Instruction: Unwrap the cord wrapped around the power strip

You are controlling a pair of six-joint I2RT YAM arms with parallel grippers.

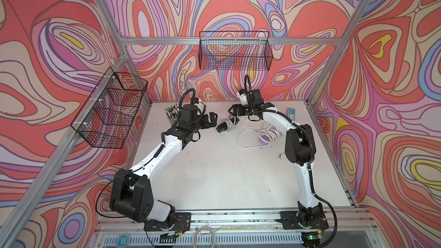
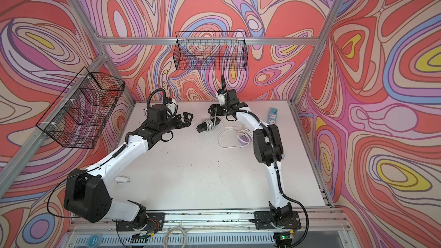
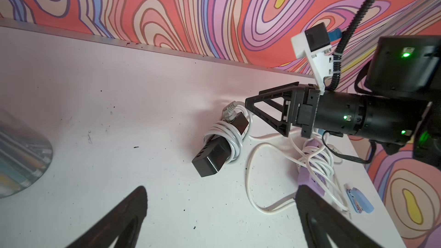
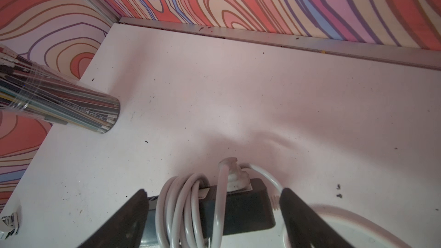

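Observation:
A black power strip (image 3: 213,157) lies on the white table, with a white cord (image 3: 227,136) looped several times around its middle. In the right wrist view the cord's grey plug (image 4: 237,179) rests at the strip's far-side edge, close to one end. Above that end hangs my right gripper, open, its fingers (image 4: 121,220) to either side of the strip and nothing held. My left gripper (image 1: 213,119) stands open and empty to the left of the strip. Loops on the strip's underside are hidden.
A purple power strip (image 3: 308,179) wrapped in white cord lies to the right, its loose loop near the black strip. A clear cup of pencils (image 4: 98,108) stands at the back left. The front of the table is clear.

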